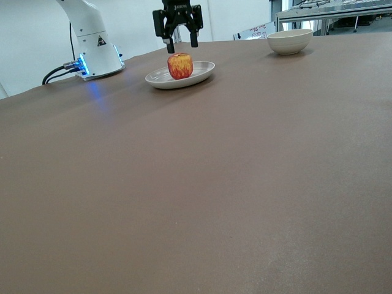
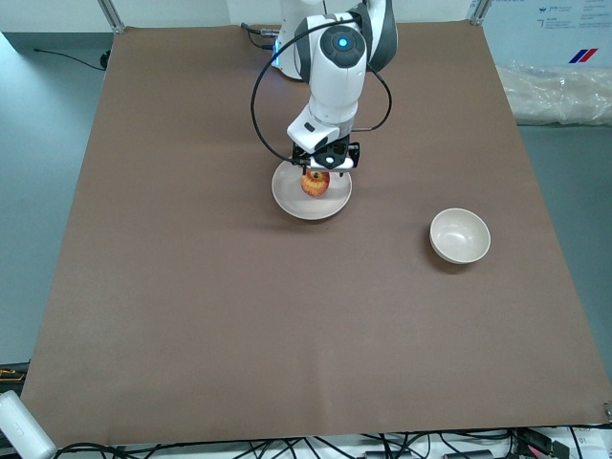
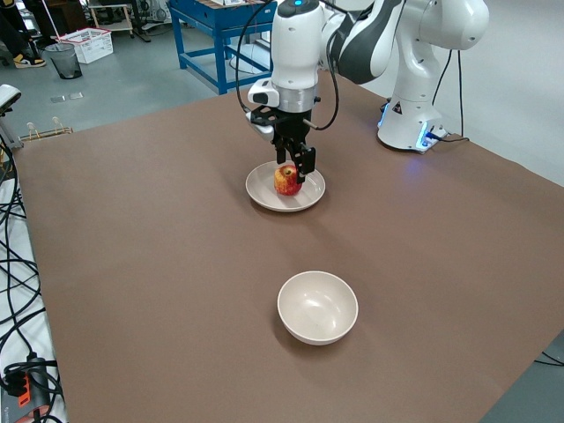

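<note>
A red-yellow apple rests on a white plate near the robot's base. Directly over it hangs my black gripper, fingers apart and pointing down, with nothing held between them. In the right view the fingertips reach down to about the top of the apple; in the left view the gripper's body partly hides the plate's back and the apple's top. An empty white bowl stands apart from the plate, to its right in the left view and nearer the camera in the right view.
The brown table is otherwise clear across its front and middle. The white robot base with cables stands at the back. Cables and small devices lie beyond the table's edge.
</note>
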